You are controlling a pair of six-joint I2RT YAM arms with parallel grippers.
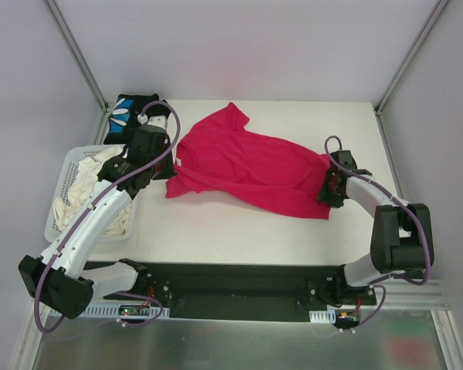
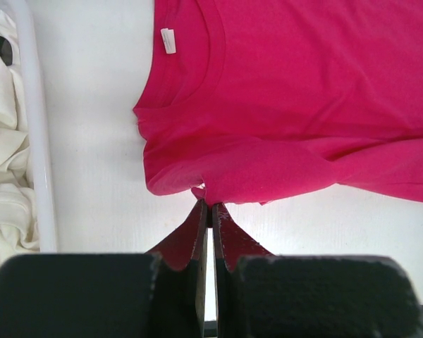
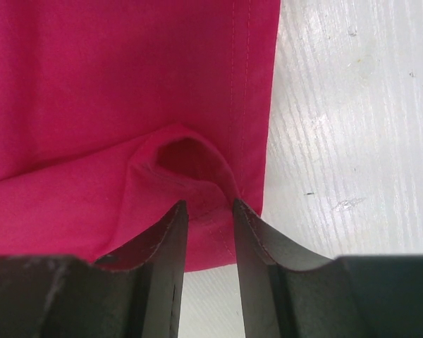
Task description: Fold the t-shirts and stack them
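A red t-shirt (image 1: 251, 158) lies spread across the table, its near side partly folded over; the collar with a white label shows in the left wrist view. My left gripper is shut on the shirt's near edge at the left end. At the right end, my right gripper is part open, its fingertips at a folded corner of red fabric (image 3: 197, 225); whether they grip it I cannot tell.
A white basket (image 1: 62, 193) of cream cloths stands at the left. A folded black and blue garment (image 1: 131, 108) lies behind it at the back left. The front of the table (image 1: 231, 239) is clear.
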